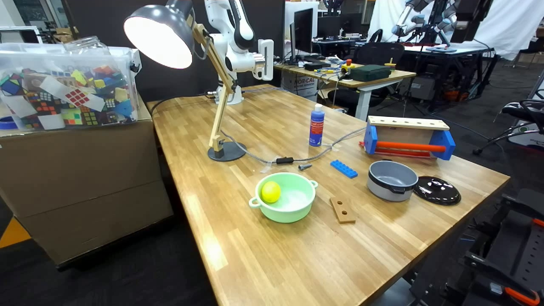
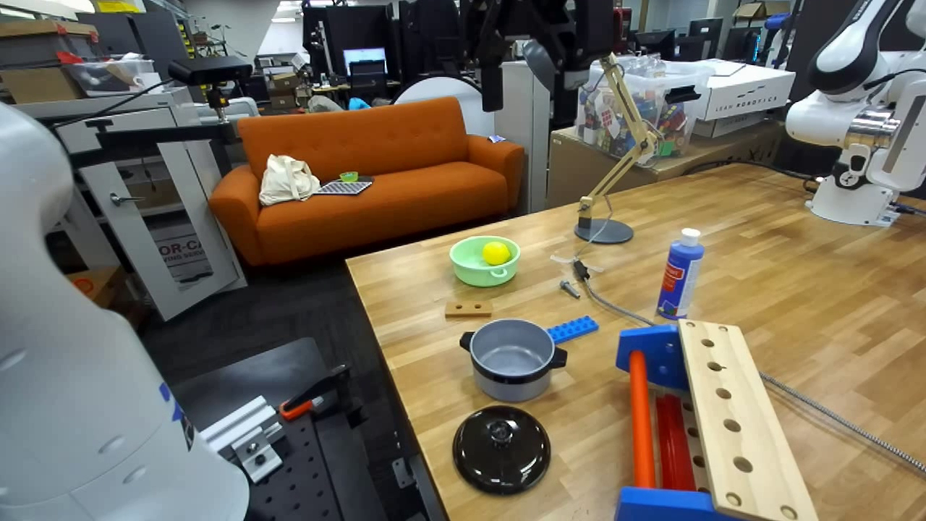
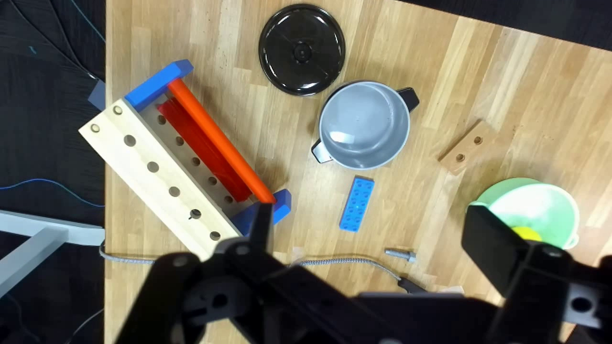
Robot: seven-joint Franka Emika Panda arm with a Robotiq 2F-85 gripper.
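My gripper (image 2: 531,95) hangs high over the table with its fingers wide apart and nothing between them. In the wrist view its dark fingers (image 3: 488,249) frame the lower part of the picture. Below lie a grey pot (image 3: 365,125), its black lid (image 3: 301,50) beside it, a blue toy brick (image 3: 356,203), a grey bolt (image 3: 399,254) and a wooden two-hole block (image 3: 468,147). A yellow ball (image 1: 270,191) rests inside the green bowl (image 1: 299,211); a finger partly covers both in the wrist view.
A toy bench (image 2: 753,425) with an orange bar stands near one table edge. The blue bottle (image 1: 316,126), the lamp base (image 1: 227,151) and a grey cable (image 1: 253,157) occupy the middle. Beyond the bottle, the tabletop is largely clear towards another white arm (image 2: 861,130).
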